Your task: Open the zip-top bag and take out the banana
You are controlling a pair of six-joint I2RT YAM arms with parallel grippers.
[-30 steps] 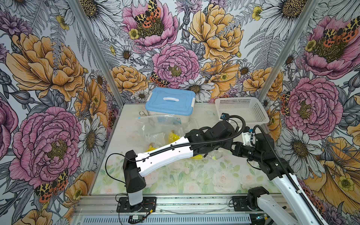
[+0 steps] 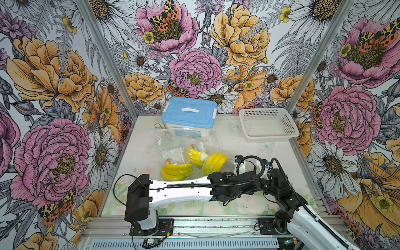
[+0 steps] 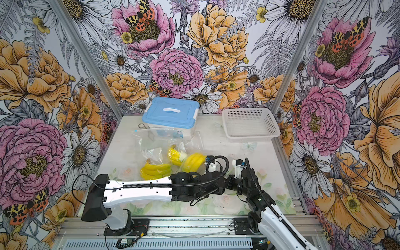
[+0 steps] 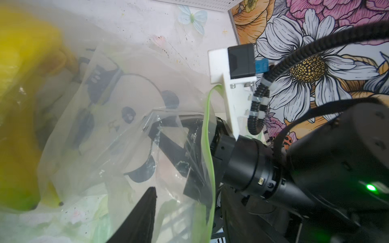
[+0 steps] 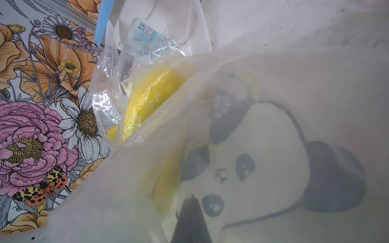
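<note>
Several yellow bananas [image 2: 177, 170] lie in clear bags on the table. In the left wrist view a translucent panda-printed bag [image 4: 125, 105] with a green zip edge [image 4: 207, 162] fills the middle, banana [image 4: 20, 121] to its left. My left gripper is part open, the bag's film and green edge at or between its fingers; contact cannot be told. My right gripper is shut, seen in the right wrist view against or behind the panda film; whether it pinches film is unclear. In the top views both grippers are largely hidden by the arms, right of the bananas.
A lidded box [image 2: 189, 112] stands at the back, behind the bags. A white perforated basket [image 2: 268, 135] stands at back right. The table [image 3: 114, 150] is clear at far left. The two arms are crowded together at front right.
Both arms have come lower and toward the front, the right one also leftward. The bananas on the right show more clearly in the top left view.
</note>
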